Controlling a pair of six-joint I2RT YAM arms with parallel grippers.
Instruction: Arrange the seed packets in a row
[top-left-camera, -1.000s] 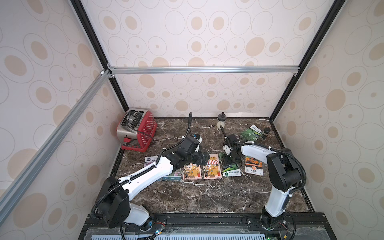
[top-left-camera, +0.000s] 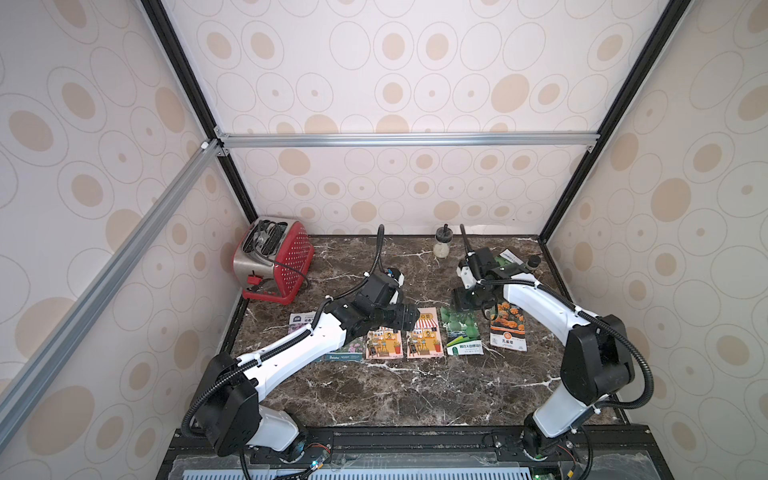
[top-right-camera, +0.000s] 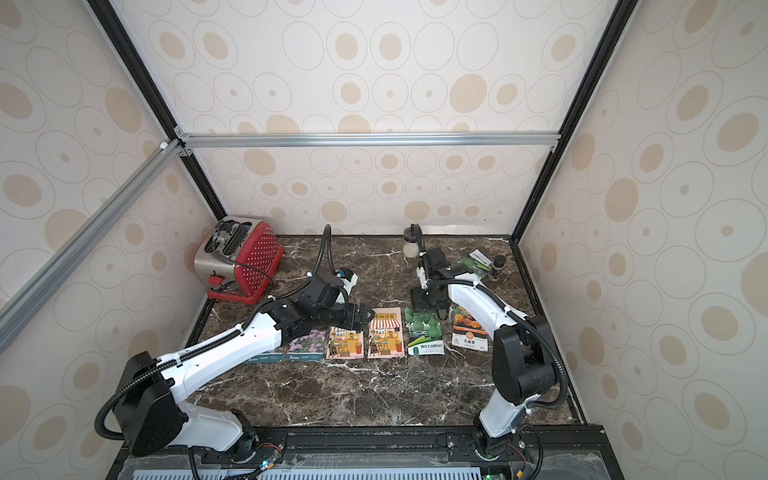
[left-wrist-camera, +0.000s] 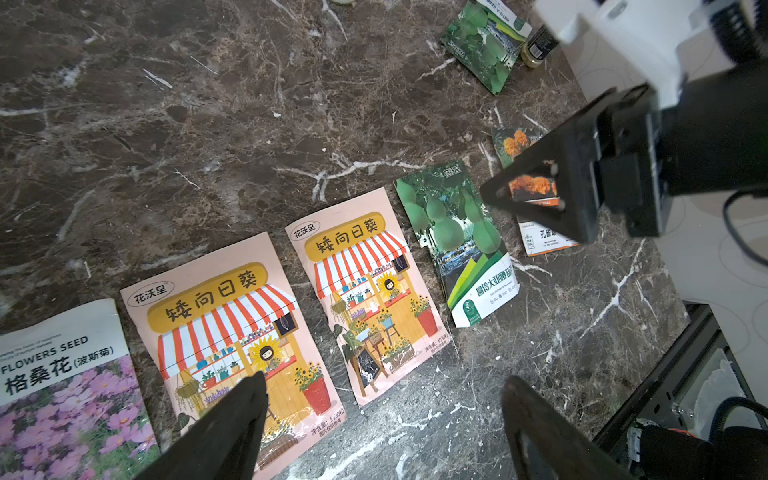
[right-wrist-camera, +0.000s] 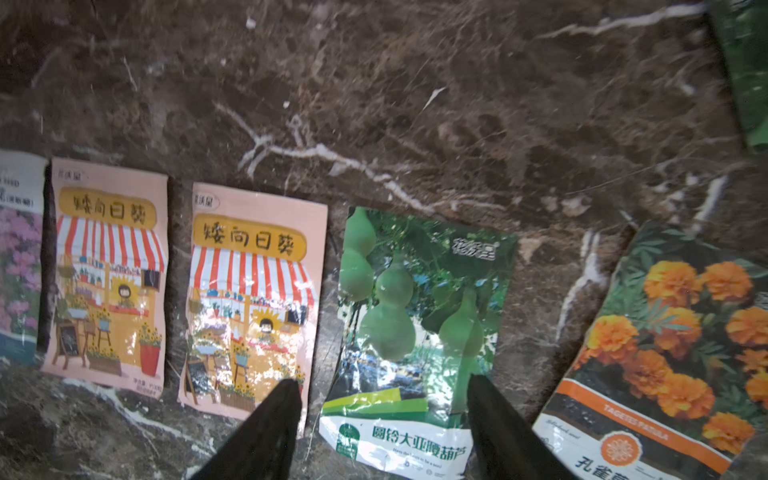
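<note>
Seed packets lie flat side by side: two purple flower packets, two pink sunflower packets, the left one and the right one, a green gourd packet, and an orange marigold packet, tilted a little. Another green packet lies apart at the back right. My left gripper is open above the pink packets with nothing between its fingers. Over the green gourd packet hangs my right gripper, its fingers apart and empty.
A red toaster stands at the back left. A glass jar is at the back, and a small dark-capped bottle is beside the far green packet. The front strip of the marble table is clear.
My right gripper has risen and moved back and slightly right, uncovering more of the green gourd packet. The right arm now covers part of the far green packet. The left arm is still.
</note>
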